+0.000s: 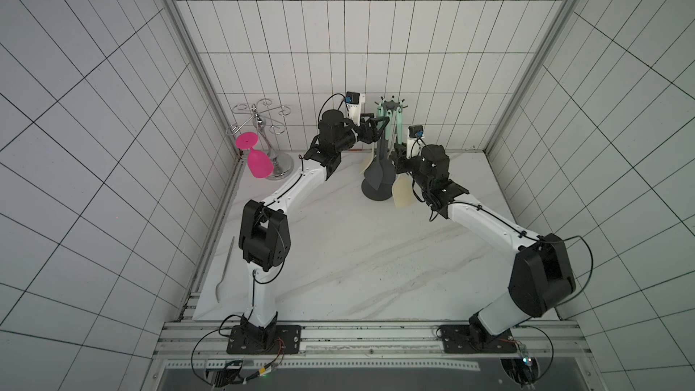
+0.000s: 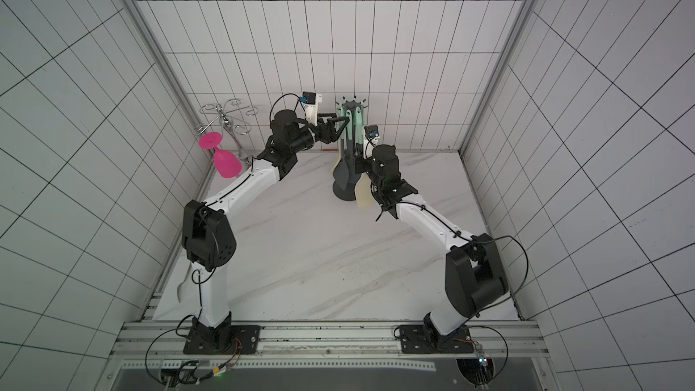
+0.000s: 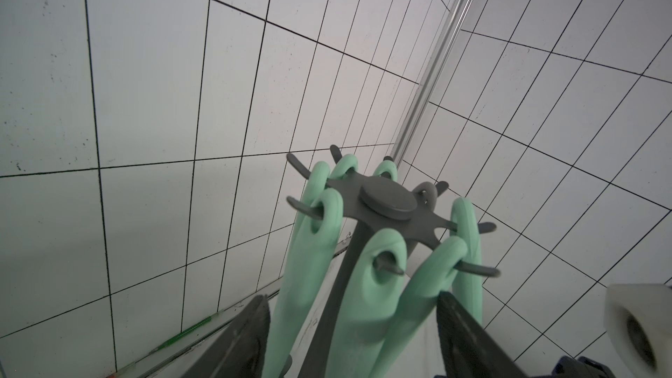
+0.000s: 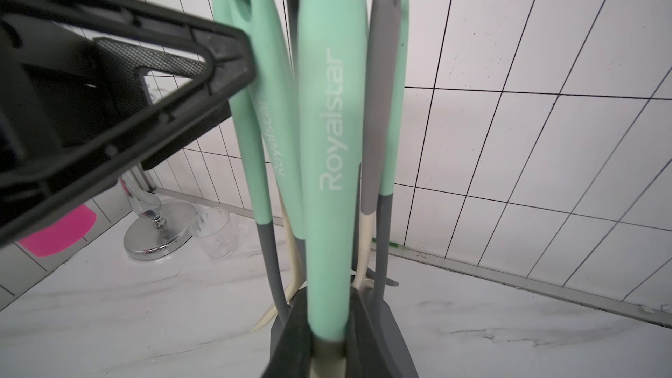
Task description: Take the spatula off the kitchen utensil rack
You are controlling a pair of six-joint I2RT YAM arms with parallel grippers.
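The dark grey utensil rack [image 3: 388, 199] carries several mint-green handles and a grey one on its hooks. My right gripper is shut on the low end of a mint handle [image 4: 332, 119] marked Royalstar, just above its cream shaft. A dark hook shows in this handle's hole at the top edge of the right wrist view. Its cream blade [image 1: 402, 192] appears beside the rack's base [image 1: 377, 189]. My left gripper stands part open around the upper rack, with several handles between its spread fingers; whether they touch is unclear.
At the back left stands a chrome stand [image 1: 278, 166] with a pink goblet [image 1: 259, 162], near a clear glass [image 4: 212, 231]. One long pale utensil [image 1: 225, 271] lies along the left table edge. Bare marble fills the middle and front.
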